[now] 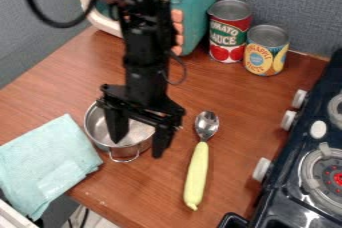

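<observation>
My gripper [138,134] is lowered over the steel pot [123,149], covering much of it, with its dark fingers apart above and around the pot's opening. Whether anything is between the fingers cannot be seen clearly. Just right of the gripper lies a spoon [206,125] with a pale yellow handle [195,178]. A folded light-blue cloth [43,163] lies left of the pot.
A stove [310,172] fills the right side. At the back stand two cans, a tomato sauce can [229,34] and a yellow can [265,54], and a mint toy microwave [190,2]. The wooden tabletop [54,92] is clear at the back left.
</observation>
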